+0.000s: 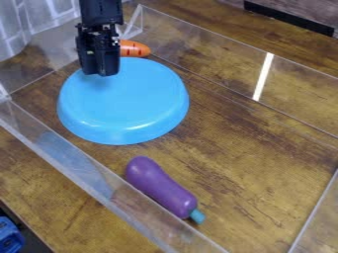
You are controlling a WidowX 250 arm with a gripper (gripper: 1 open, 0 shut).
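Observation:
A black gripper point(99, 57) hangs at the top left, over the back-left rim of a round blue dish point(126, 104), which lies upside down or flat on the wooden surface. Behind the gripper, to its right, an orange carrot-like object point(130, 47) lies partly hidden. A purple eggplant-like object point(158, 188) with a teal tip lies in front of the dish, toward the bottom. Whether the fingers are open or shut, and whether they touch the dish, is unclear.
Clear plastic walls border the wooden floor point(244, 148) on the left, back and right. The right half of the floor is free. A blue item point(8, 237) sits outside the wall at bottom left.

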